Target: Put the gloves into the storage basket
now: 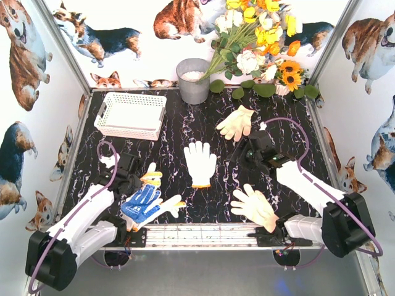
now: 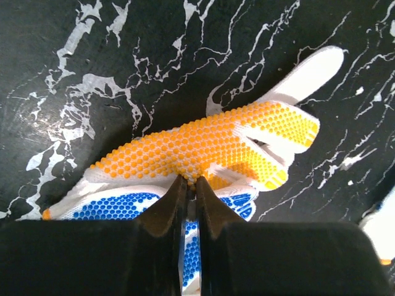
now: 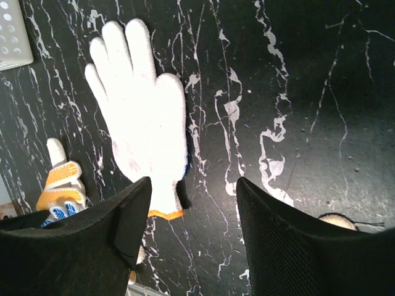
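My left gripper is shut. Its tips meet where an orange-dotted glove (image 2: 203, 145) borders a blue-dotted glove (image 2: 114, 206); no fabric clearly shows between them. From above, these gloves lie piled at the front left with a white glove (image 1: 166, 206). A white glove with an orange cuff (image 1: 200, 163) rests flat mid-table. Two cream gloves lie on the right, one farther back (image 1: 236, 123) and one near the front (image 1: 256, 206). My right gripper hangs open and empty, the white glove's cuff showing between its fingers in its wrist view. The white basket (image 1: 129, 132) looks empty.
A grey bucket (image 1: 194, 89) stands at the back, right of the basket. Flowers (image 1: 265, 43) with broad leaves fill the back right corner. Patterned walls enclose the table on its sides and back. Dark marbled surface (image 1: 179, 123) lies bare between basket and gloves.
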